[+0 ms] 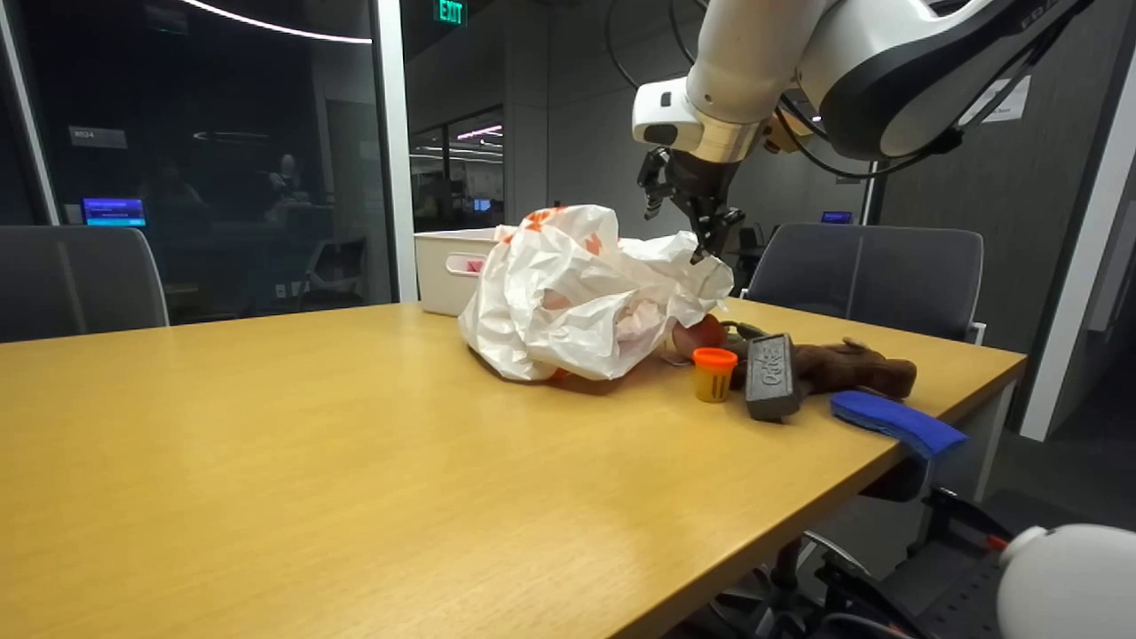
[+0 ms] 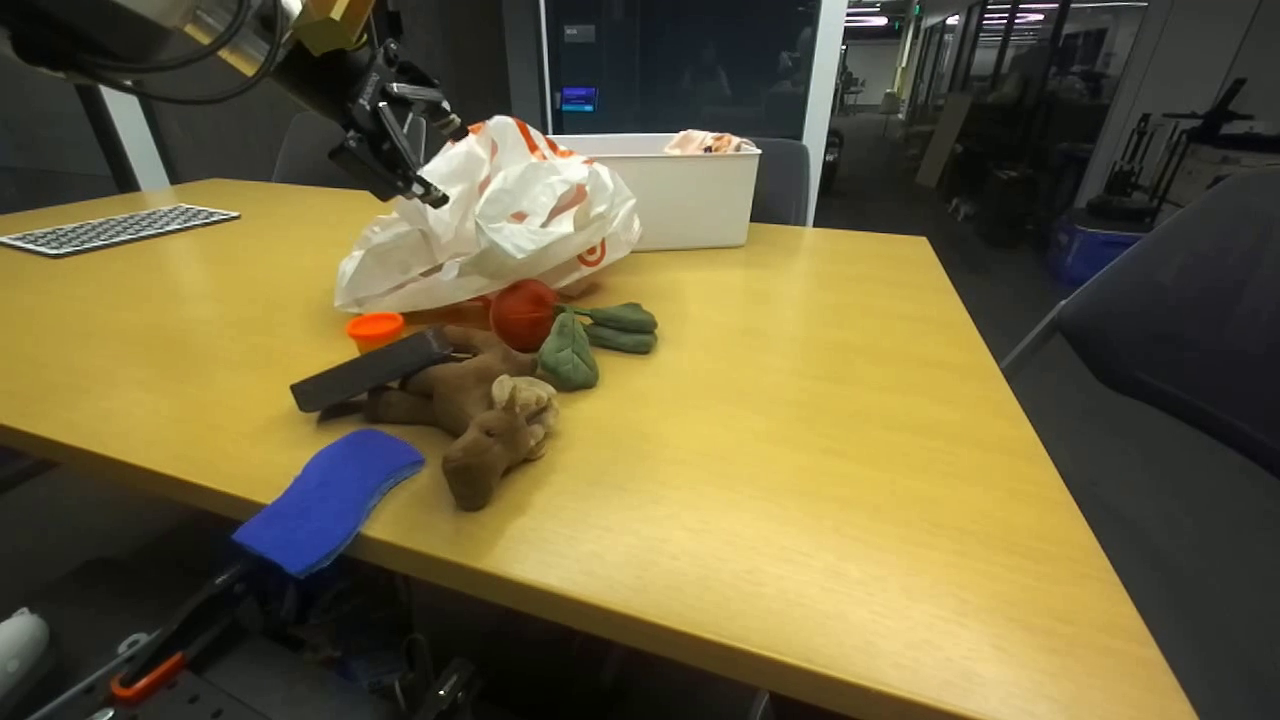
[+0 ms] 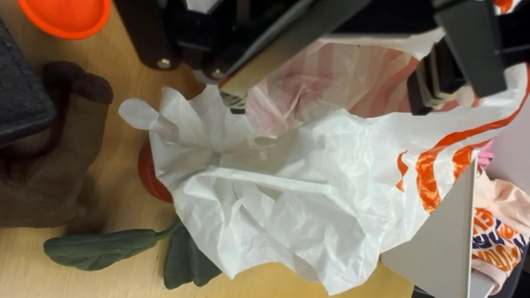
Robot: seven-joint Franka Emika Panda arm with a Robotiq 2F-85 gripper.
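A crumpled white plastic bag (image 1: 580,303) with orange print lies on the table, its mouth turned toward the arm's side. My gripper is open over that mouth; in the wrist view one fingertip (image 3: 233,99) lies over the bag's edge and the other stands well apart across the opening. No object is gripped between the fingers. From the second exterior side, the gripper (image 2: 438,162) tilts down at the near end of the bag (image 2: 516,216). Whether the fingers touch the plastic, I cannot tell. Pinkish material shows through the bag's opening.
Beside the bag lie a red plush vegetable (image 2: 524,314), an orange-lidded tub (image 1: 713,374), a dark eraser (image 1: 771,376), a brown plush animal (image 2: 462,402) and a blue cloth (image 2: 330,498) over the edge. Behind stands a white bin (image 2: 684,198). The table's left is clear.
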